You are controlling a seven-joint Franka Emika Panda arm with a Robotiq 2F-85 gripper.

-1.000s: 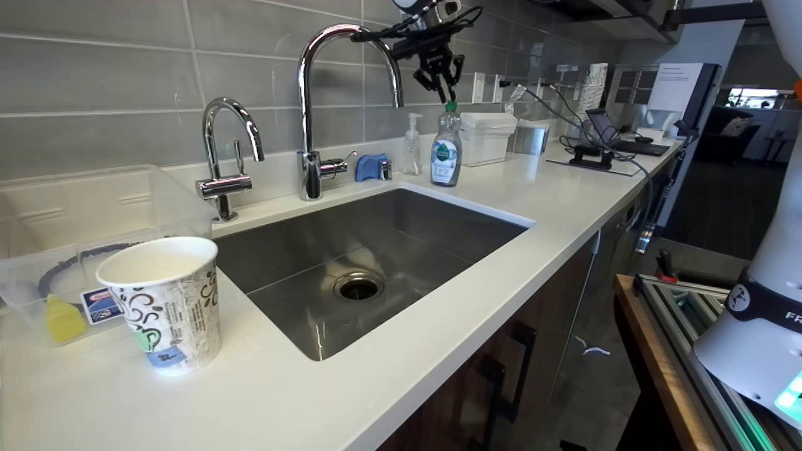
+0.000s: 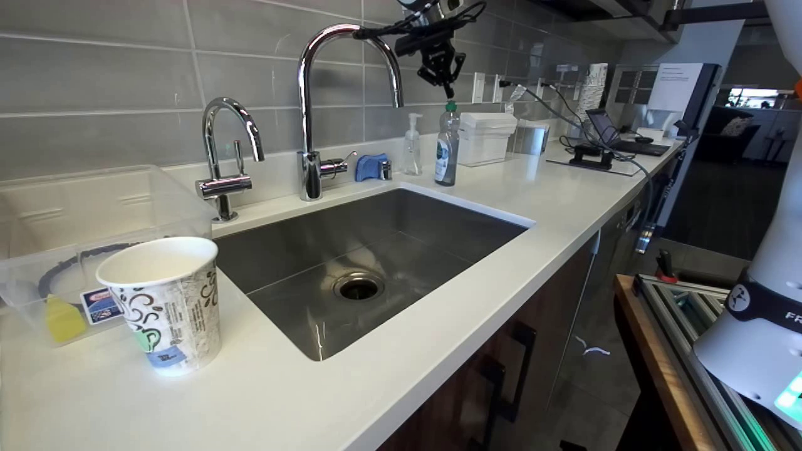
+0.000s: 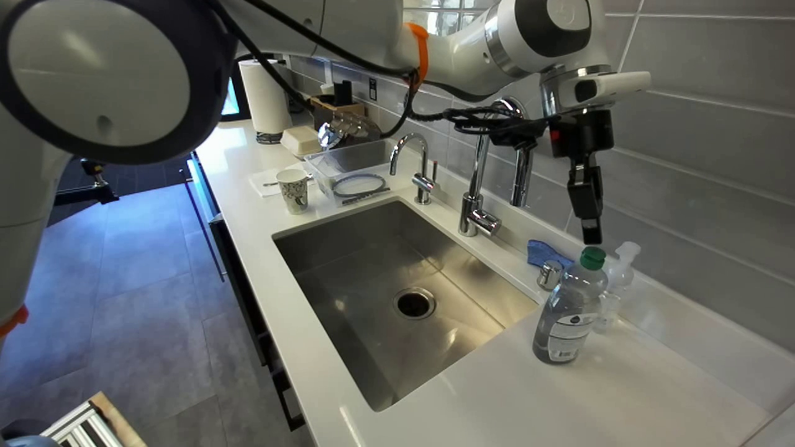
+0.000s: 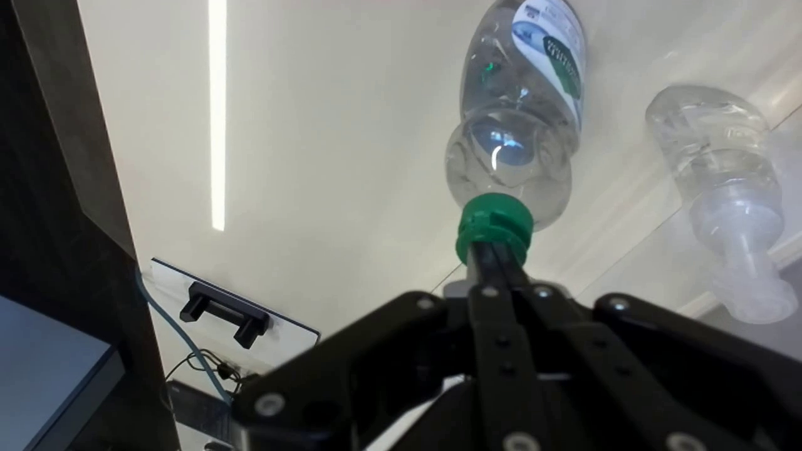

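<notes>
A clear dish-soap bottle (image 2: 447, 147) with a green cap (image 3: 593, 257) stands upright on the counter, right of the sink. My gripper (image 3: 592, 237) points down just over that cap, its fingers together. In the wrist view the shut fingertips (image 4: 492, 255) overlap the near edge of the green cap; nothing shows between them, and whether they touch the cap I cannot tell. The bottle's label (image 4: 554, 52) is partly turned from the first exterior view.
Behind the bottle stands a clear pump dispenser (image 3: 618, 283), close to the wall. The tall faucet (image 2: 306, 113) and a blue sponge (image 2: 369, 168) are beside it. The sink (image 3: 402, 298) is empty. A paper cup (image 2: 165, 308) sits at its far side.
My gripper's fingers have closed from slightly apart to together, and the gripper has turned. Its fingers missed the green cap of the dish-soap bottle and hold nothing. The bottle has rotated in place, its label swinging away from the first exterior view.
</notes>
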